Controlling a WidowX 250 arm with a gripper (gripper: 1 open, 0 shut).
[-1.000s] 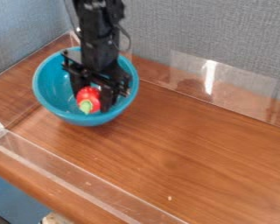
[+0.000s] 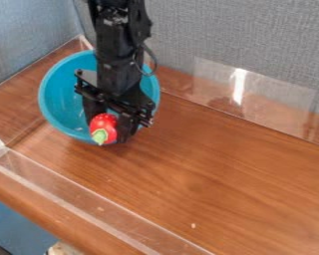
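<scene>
My black gripper (image 2: 112,122) is shut on a red round object (image 2: 104,132) with a pale green tip, held over the front right part of a teal bowl (image 2: 59,95). The bowl stands on the wooden table at the left, its right part hidden behind the arm.
The wooden table (image 2: 229,189) is clear to the right. Clear low walls (image 2: 242,95) run along the back and along the front left edge. Grey padded panels stand behind.
The gripper has moved down and to the right in the view with the red object in it, from inside the bowl toward its front rim.
</scene>
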